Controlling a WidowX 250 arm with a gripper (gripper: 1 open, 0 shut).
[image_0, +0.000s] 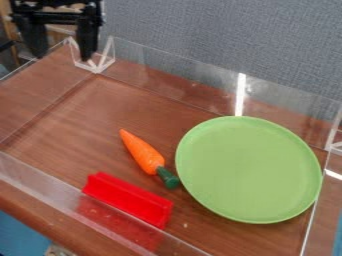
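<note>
My gripper is raised at the top left, dark and blurred, open with nothing seen between its fingers. It is well away from the objects on the wooden surface. An orange carrot with a green top lies near the middle. A green plate sits to its right, and a red block-like object lies at the front, below the carrot.
Clear walls with white corner brackets edge the wooden surface. The back and left of the surface are free. A grey padded wall stands behind.
</note>
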